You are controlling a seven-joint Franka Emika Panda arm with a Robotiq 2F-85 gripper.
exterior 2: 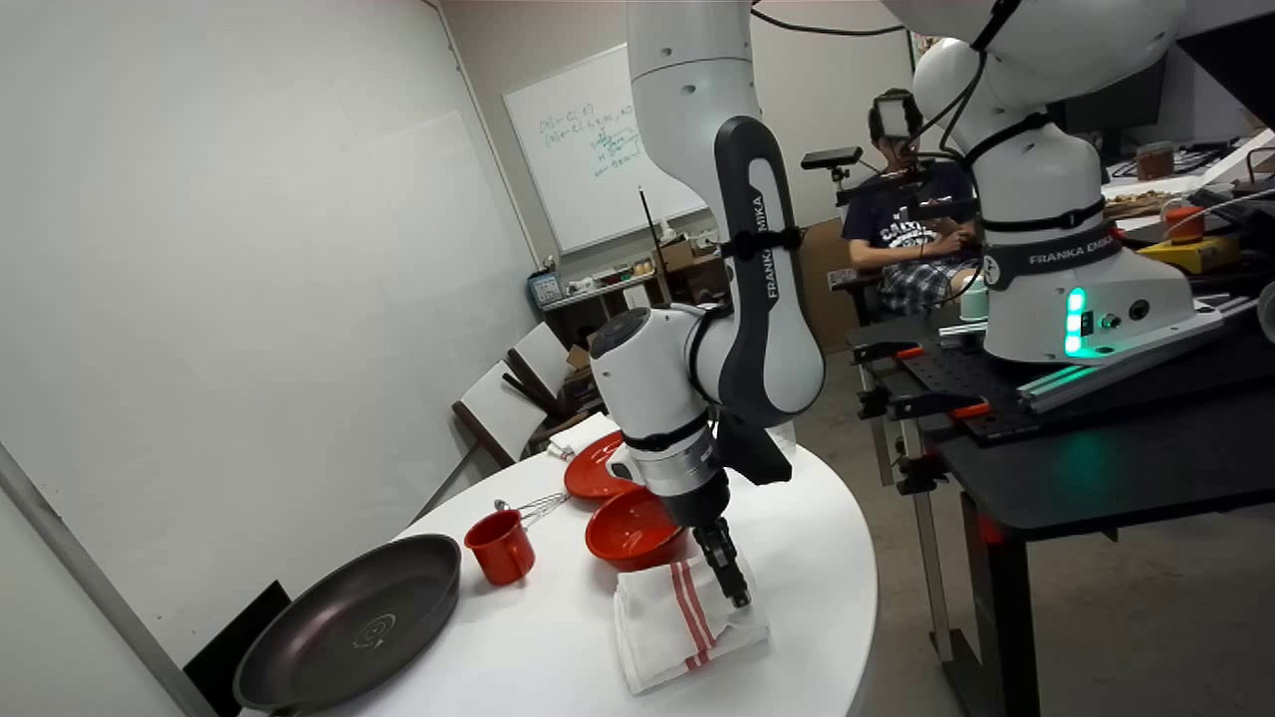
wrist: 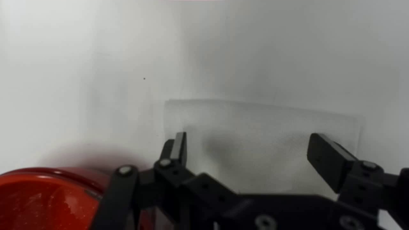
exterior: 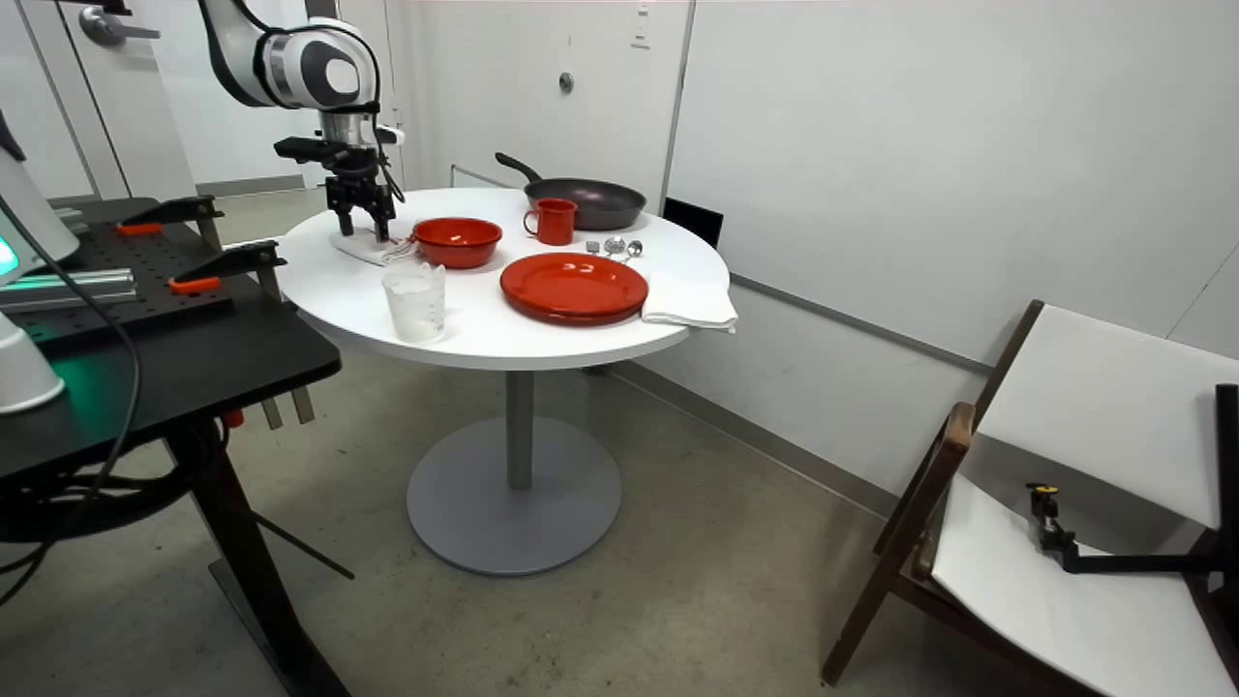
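Note:
A folded white towel (exterior 2: 651,627) with red stripes lies flat on the round white table (exterior 2: 816,651). My gripper (exterior: 363,228) points down over it, fingers spread apart with nothing held. In the wrist view, the gripper has a finger to each side of a plain stretch of the towel (wrist: 245,130), whose straight far edge shows beyond the fingertips. Whether the tips touch the cloth I cannot tell. Close beside the gripper stands a red bowl (wrist: 46,199), empty where its inside shows.
A clear plastic cup (exterior: 415,304), stacked red plates (exterior: 574,286), a red mug (exterior: 552,221), a dark frying pan (exterior: 589,202), a few utensils (exterior: 615,246) and another white cloth (exterior: 688,302) share the table. Bare tabletop lies beyond the towel's edge.

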